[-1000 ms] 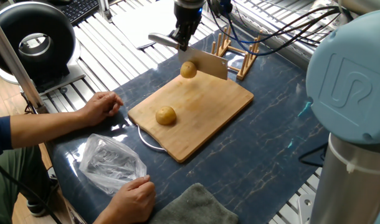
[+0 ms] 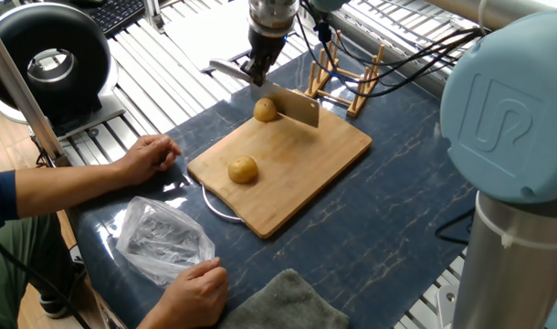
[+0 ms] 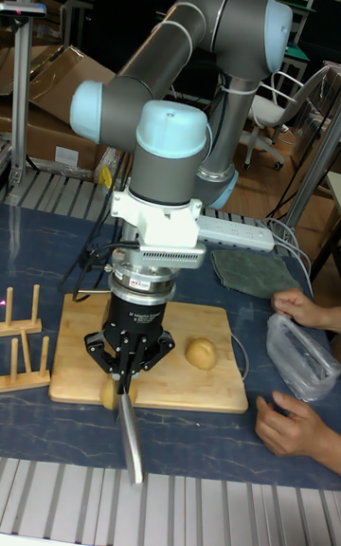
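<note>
My gripper point(image 2: 255, 75) is shut on a cleaver at the far side of the cutting board point(image 2: 306, 169). The cleaver's blade point(image 2: 299, 105) hangs upright over the board's far edge, its handle point(image 2: 227, 68) pointing left in exterior view 1. Against the blade's near face is a potato point(image 2: 265, 110); whether it also touches the board is hard to tell. Another potato point(image 2: 243, 169) rests on the left part of the board. In exterior view 3 the gripper point(image 3: 124, 379) and cleaver handle point(image 3: 130, 445) partly cover the first potato point(image 3: 108, 394).
A wooden rack point(image 2: 353, 91) stands just behind the board. A person's hands point(image 2: 149, 157) lie at the left and front, beside a clear plastic bag point(image 2: 164, 242). A grey cloth point(image 2: 286, 306) lies at the front edge. Right of the board the dark tabletop is free.
The gripper and cleaver have moved left and somewhat down in exterior view 1. The potato at the blade has shifted along with it. The other potato and the hands have stayed put.
</note>
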